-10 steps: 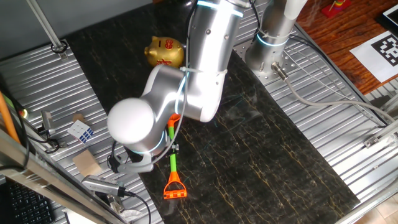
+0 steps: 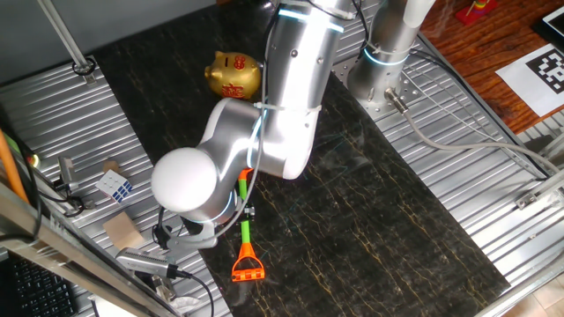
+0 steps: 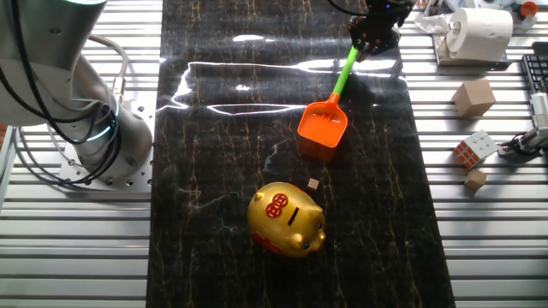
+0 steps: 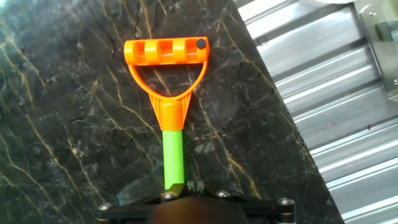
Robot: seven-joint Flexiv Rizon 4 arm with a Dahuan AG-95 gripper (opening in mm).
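Observation:
A toy shovel has an orange scoop [image 3: 324,126], a green shaft [image 4: 173,158] and an orange D-shaped handle [image 4: 166,53]. It lies over the dark marbled tabletop, its scoop toward the gold piggy bank [image 3: 286,220]. My gripper [image 2: 248,212] is at the shaft, between scoop and handle. In the wrist view the shaft runs in beneath the gripper's dark body, which hides the place where fingers and shaft meet. Whether the fingers are closed around it cannot be made out. A tiny wooden cube [image 3: 313,183] sits between the scoop and the piggy bank.
Off the tabletop's edge, on ribbed metal, are a Rubik's cube [image 3: 476,149], a wooden block [image 3: 473,98] and a paper roll [image 3: 479,35]. The marbled surface [image 2: 370,229] on the arm's base side is clear.
My arm's elbow and wrist have shifted slightly, covering a little more of the scoop in exterior view 1. The shovel's handle and the piggy bank appear unmoved.

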